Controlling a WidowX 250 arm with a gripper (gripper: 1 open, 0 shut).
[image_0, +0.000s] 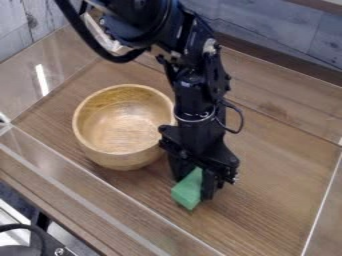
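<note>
The black robot gripper (201, 168) reaches down from the top centre to the front middle of the wooden surface, shut on a small green block (189, 196) that sits low at its fingertips, at or close to the surface. The fingers partly hide the block. Left of the gripper is a round, empty tan bowl (112, 125).
The wooden surface (274, 170) is clear to the right and at the back left. A wall (287, 40) runs along the back. Cables hang at the bottom left corner.
</note>
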